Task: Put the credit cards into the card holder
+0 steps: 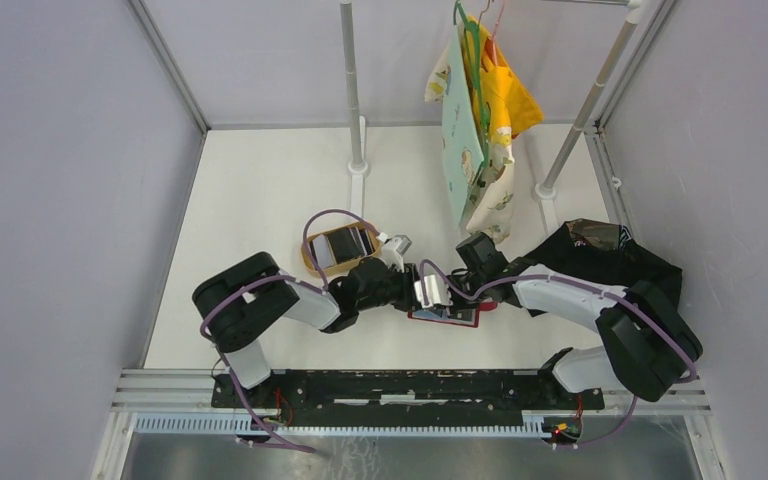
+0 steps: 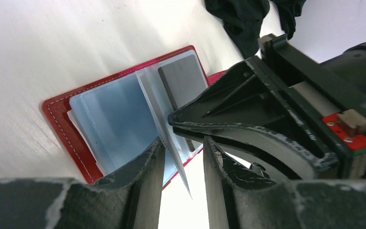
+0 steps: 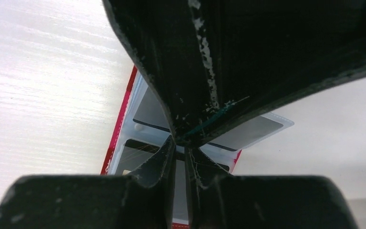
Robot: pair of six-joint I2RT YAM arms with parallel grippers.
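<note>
A red card holder point(image 1: 443, 319) lies open at the front middle, with clear sleeves and grey cards point(image 2: 183, 76) in it. My left gripper is over it, a thin clear sleeve edge running down beside its left finger; whether that is between the fingertips is unclear. My right gripper is shut low on the holder, its tips partly hidden under the other gripper's dark body; what it pinches cannot be made out. In the left wrist view the right gripper's black body covers the holder's right part.
A tan tray of cards point(image 1: 340, 246) sits behind my left arm. A black bag point(image 1: 610, 260) lies at the right. Cloths point(image 1: 495, 100) hang from a rack at the back. The left side of the table is clear.
</note>
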